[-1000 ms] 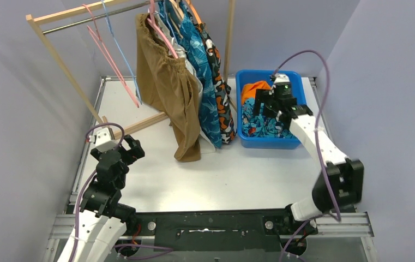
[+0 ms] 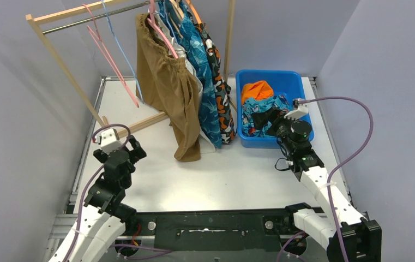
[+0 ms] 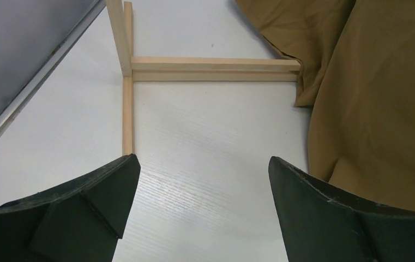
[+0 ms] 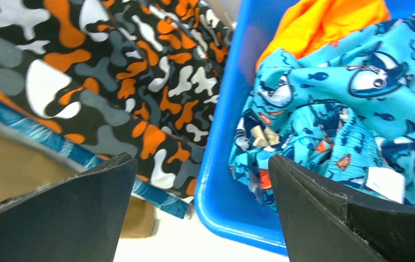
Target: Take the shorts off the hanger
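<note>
Brown shorts (image 2: 168, 90) hang from a pink hanger (image 2: 164, 34) on the rack, nearest of the row of clothes. Behind them hang white, blue and orange-black camouflage shorts (image 2: 220, 90). My left gripper (image 2: 122, 155) stands open to the left of the brown shorts, apart from them; in the left wrist view the brown cloth (image 3: 379, 103) lies beyond the right finger. Open too is my right gripper (image 2: 273, 119), over the front of the blue bin (image 2: 275, 143). Nothing is held between its fingers; the bin's wall and patterned cloth (image 4: 325, 136) show past them.
Two empty hangers, one pink (image 2: 115, 68) and one blue (image 2: 122, 52), hang at the rack's left. The rack's wooden foot bar (image 2: 146, 123) runs low behind the left gripper. An orange cloth (image 2: 257, 91) lies in the bin. The table's front middle is clear.
The right arm has drawn back toward the front from deeper over the bin. My left gripper has shifted only slightly. The hanging clothes look unchanged.
</note>
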